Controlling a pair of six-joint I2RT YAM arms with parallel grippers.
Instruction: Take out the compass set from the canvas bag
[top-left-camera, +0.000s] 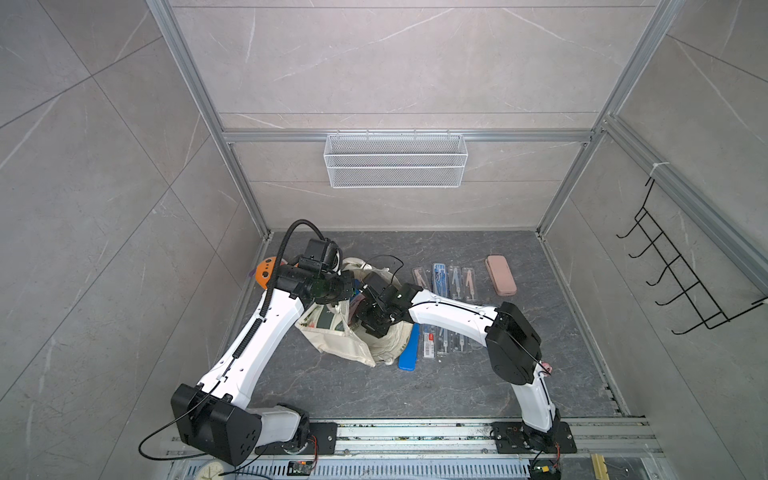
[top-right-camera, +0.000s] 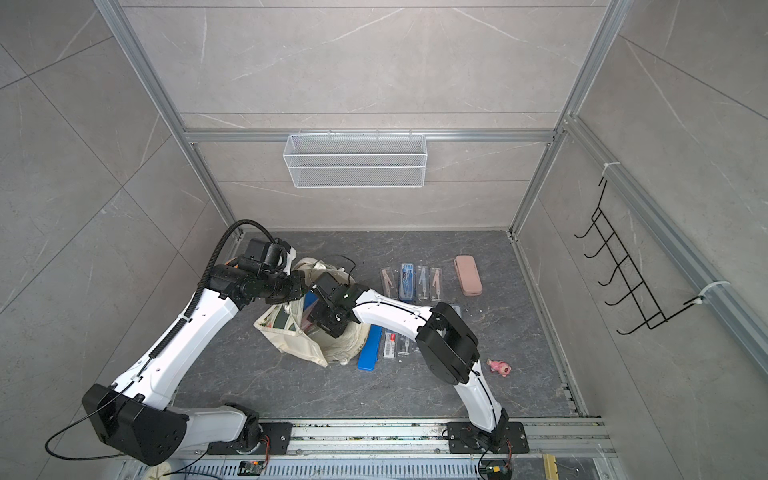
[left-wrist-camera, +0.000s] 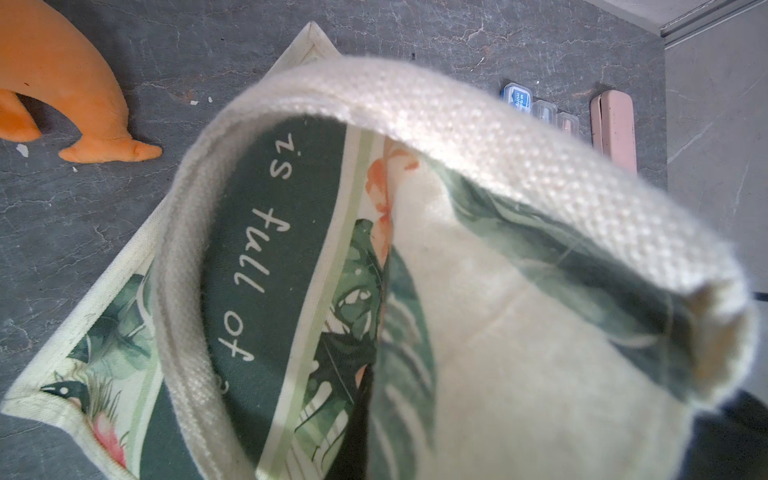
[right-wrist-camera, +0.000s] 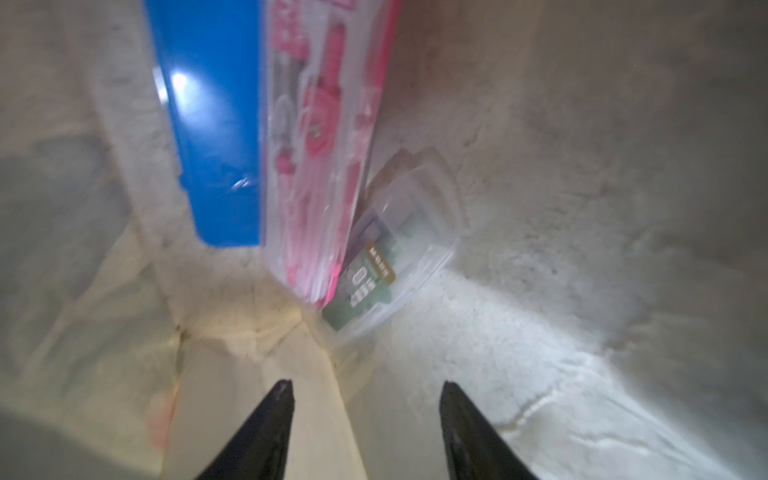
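Observation:
The cream canvas bag (top-left-camera: 340, 344) lies on the table with my left gripper (top-left-camera: 344, 289) at its upper left edge; in the left wrist view the fabric and strap fill much of the frame, fingers out of sight. My right gripper is inside the bag, fingers apart with nothing between. Above them in the right wrist view lie a pink compass set (right-wrist-camera: 316, 176) in a clear case, a blue case (right-wrist-camera: 212, 136) beside it and a clear box with a green label (right-wrist-camera: 384, 264).
An orange plush toy (left-wrist-camera: 72, 88) lies left of the bag. Clear packs, a pink case (top-left-camera: 500, 274) and a blue case (top-left-camera: 408, 352) lie to the right. A wire basket (top-left-camera: 396, 164) and black hook rack (top-left-camera: 672, 264) hang on the walls. The front table strip is clear.

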